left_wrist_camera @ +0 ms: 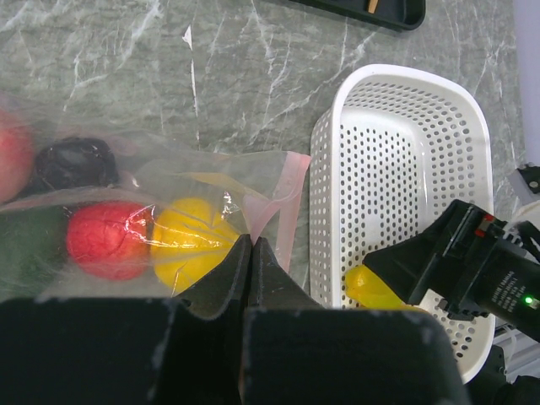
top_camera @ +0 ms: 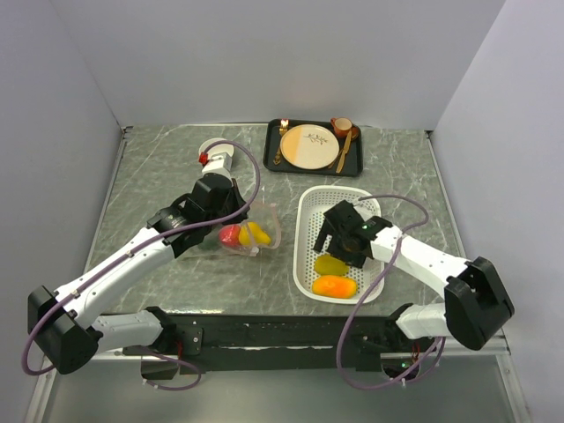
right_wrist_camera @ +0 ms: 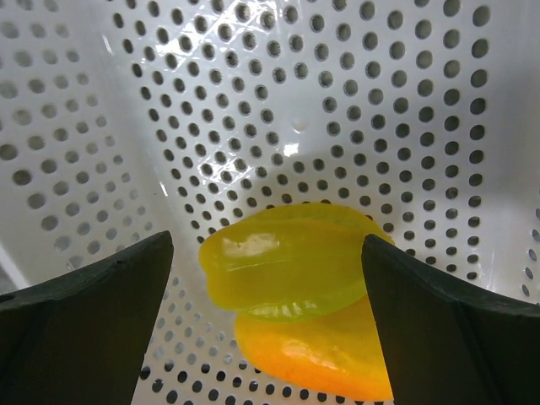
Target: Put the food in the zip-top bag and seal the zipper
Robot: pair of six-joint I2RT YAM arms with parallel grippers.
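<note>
My left gripper is shut at the pink top edge of the clear zip bag (left_wrist_camera: 283,177). Inside lie a yellow piece (left_wrist_camera: 190,236), red pieces (left_wrist_camera: 105,239) and dark ones (left_wrist_camera: 72,164). My right gripper is open inside the white perforated basket (top_camera: 315,207), its fingers either side of a yellow-green food piece (right_wrist_camera: 278,261). An orange piece (top_camera: 333,286) lies beside that one.
A black tray (top_camera: 275,166) with a plate, cutlery and a cup stands at the back, and a small white dish sits behind my left arm. The counter left of the bag is clear.
</note>
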